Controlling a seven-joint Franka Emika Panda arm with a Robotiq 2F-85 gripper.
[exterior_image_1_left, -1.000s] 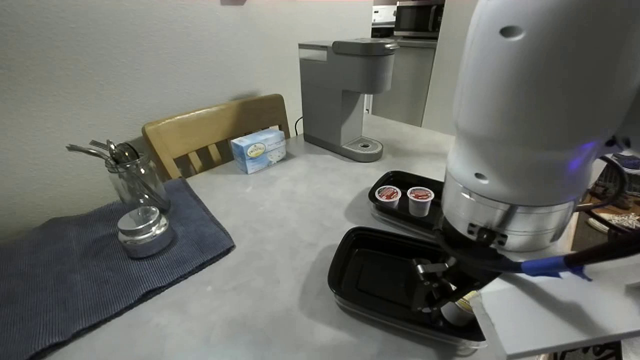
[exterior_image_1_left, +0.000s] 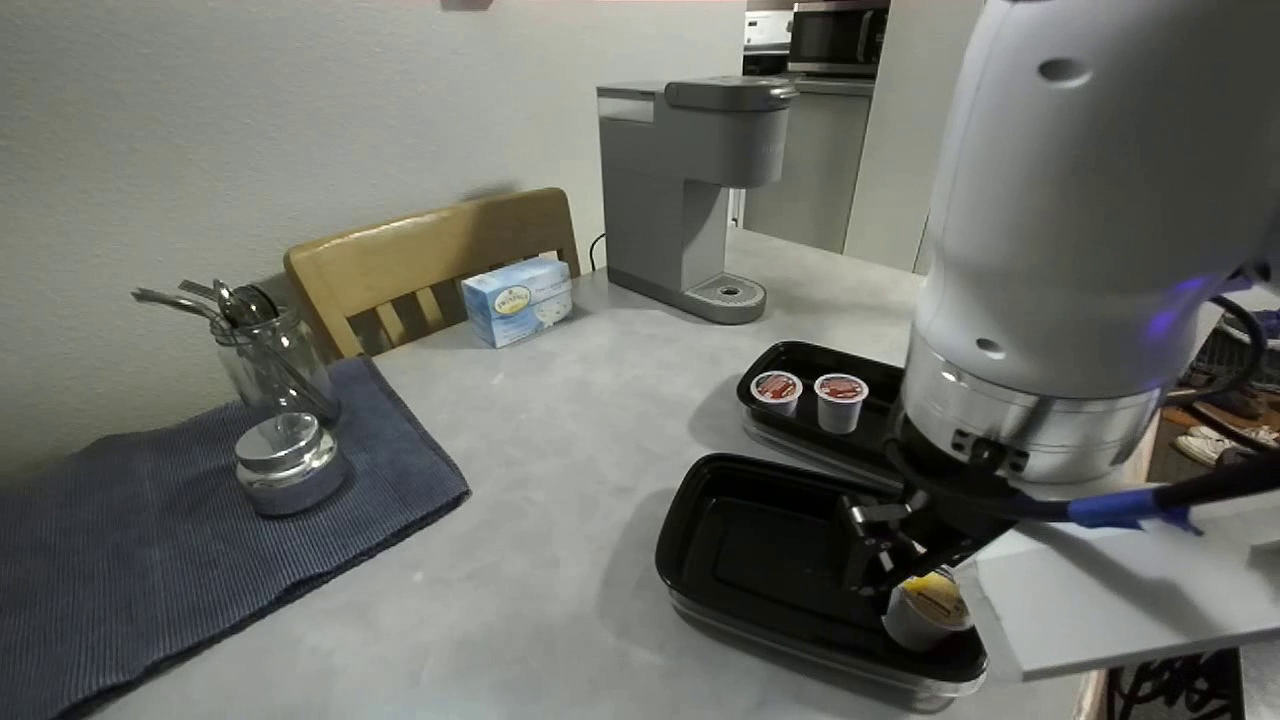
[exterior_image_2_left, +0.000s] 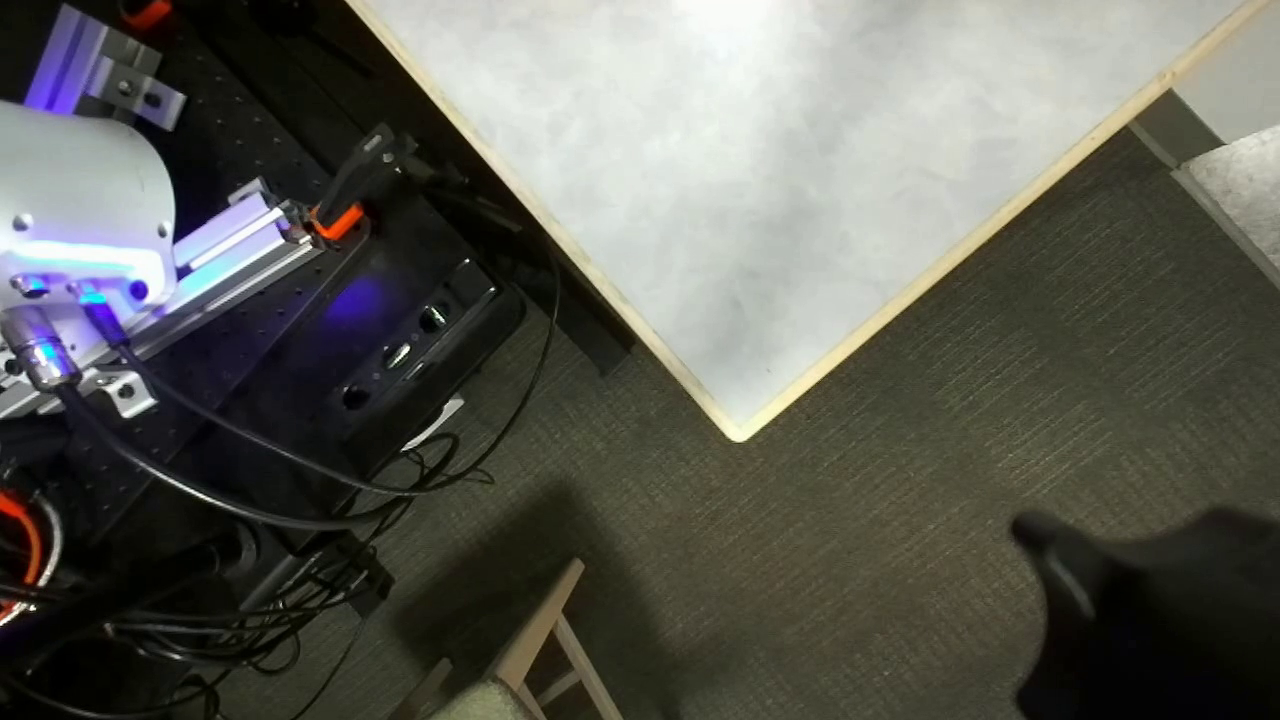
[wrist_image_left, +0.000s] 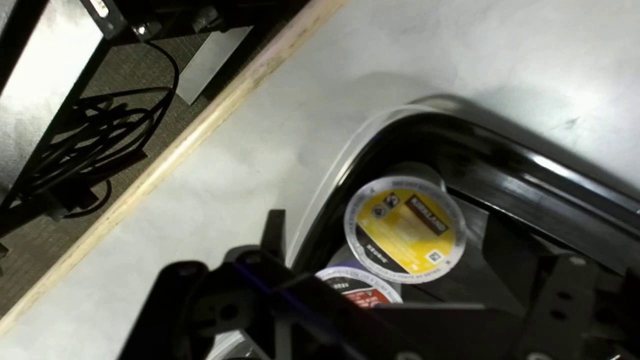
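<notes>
A yellow-lidded coffee pod (exterior_image_1_left: 932, 598) stands in the right end of the nearer black tray (exterior_image_1_left: 687, 540). In the wrist view this pod (wrist_image_left: 408, 231) is lid up near the tray's corner, with a red-lidded pod (wrist_image_left: 367, 296) partly hidden beside it. My gripper (exterior_image_1_left: 882, 554) hangs low over the nearer tray, close to the yellow pod. Its fingers stand open, one dark finger (wrist_image_left: 274, 234) left of the pods and the other at the right; no pod is visibly held. Two red-lidded pods (exterior_image_1_left: 840, 406) sit in the farther black tray (exterior_image_1_left: 810, 349).
A grey coffee maker (exterior_image_1_left: 654, 192) stands at the back, with a blue tea box (exterior_image_1_left: 518, 302) to its left. On a blue placemat (exterior_image_1_left: 132, 528) are a lidded glass jar (exterior_image_1_left: 288, 466) and a jar of cutlery (exterior_image_1_left: 274, 360). The table's middle is clear.
The arm has shifted slightly to the right in exterior view 1. More of the yellow pod's lid shows there now. The trays and pods look unmoved.
</notes>
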